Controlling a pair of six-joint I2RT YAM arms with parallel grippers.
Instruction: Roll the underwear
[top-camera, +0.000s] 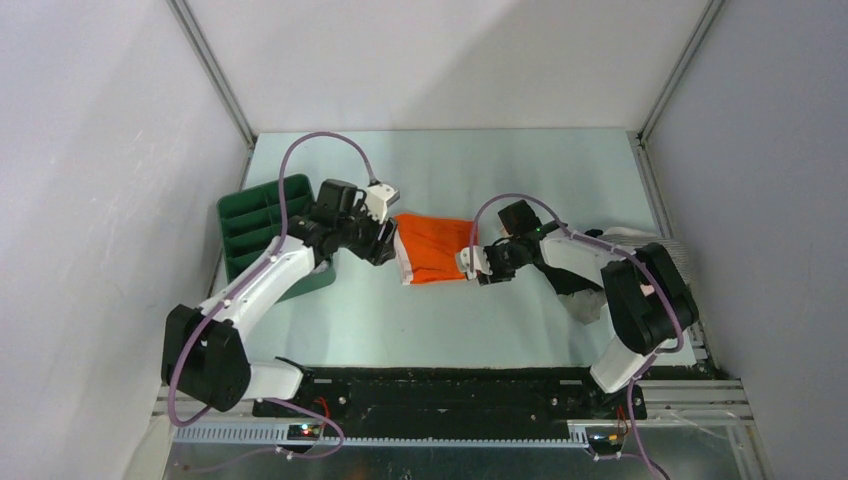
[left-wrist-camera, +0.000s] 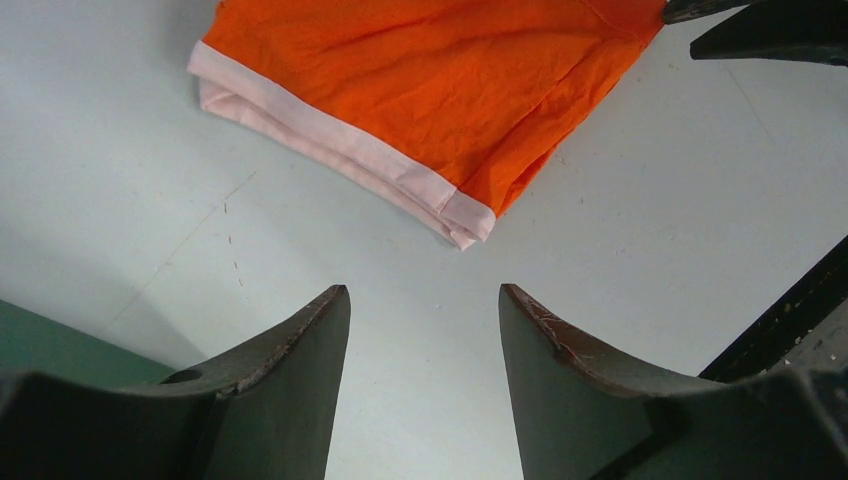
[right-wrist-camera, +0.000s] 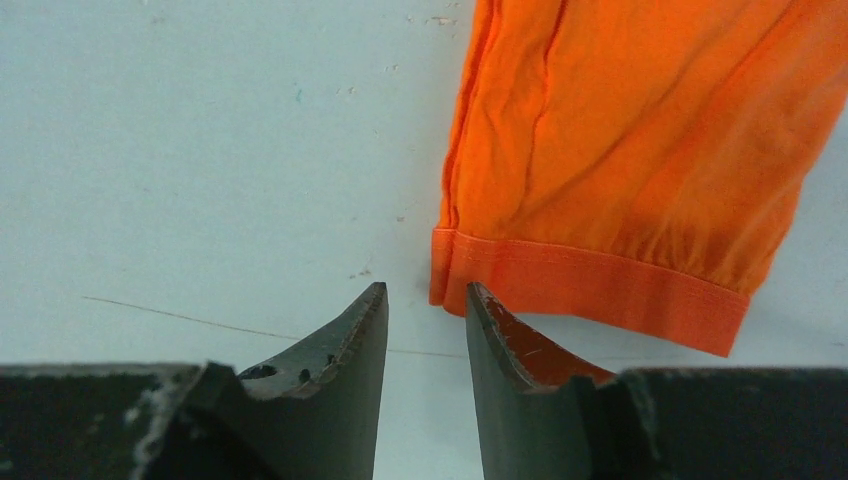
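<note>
The orange underwear (top-camera: 436, 248) lies folded into a flat rectangle at the middle of the table. Its pale pink band (left-wrist-camera: 340, 140) is on the left side, and an orange hem (right-wrist-camera: 600, 285) is on the right. My left gripper (top-camera: 384, 250) is beside the pink band; in the left wrist view its fingers (left-wrist-camera: 310, 345) are apart, with bare table between them and the cloth beyond. At the right side my right gripper stands open near a corner of the hem, one fingertip overlapping that corner in view. Neither gripper holds cloth.
A green divided box (top-camera: 250, 220) with something pale inside stands at the left, under the left arm. Dark, grey and striped clothes (top-camera: 585, 303) are heaped at the right beneath the right arm. The table's front middle (top-camera: 440, 330) is clear.
</note>
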